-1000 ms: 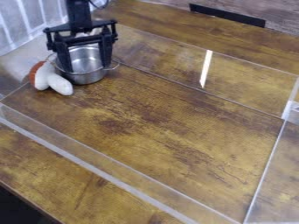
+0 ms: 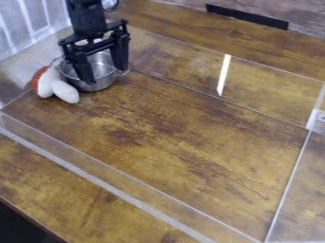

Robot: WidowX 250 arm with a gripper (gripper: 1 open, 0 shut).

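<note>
My black gripper (image 2: 94,57) stands open at the upper left, its fingers spread over a shiny metal bowl (image 2: 94,80), one reaching toward each side of the rim. The gripper partly hides the bowl, and whether the fingers touch it I cannot tell. Beside the bowl on the left lies a soft white thing (image 2: 61,89) with an orange-red part (image 2: 40,80).
The wooden tabletop (image 2: 184,157) is clear across the middle and right. Clear transparent walls (image 2: 310,171) border it, and a dark slot (image 2: 248,16) shows at the back right.
The gripper has shifted and turned slightly over the bowl, its left side now a little lower. The bowl and the white thing look about the same.
</note>
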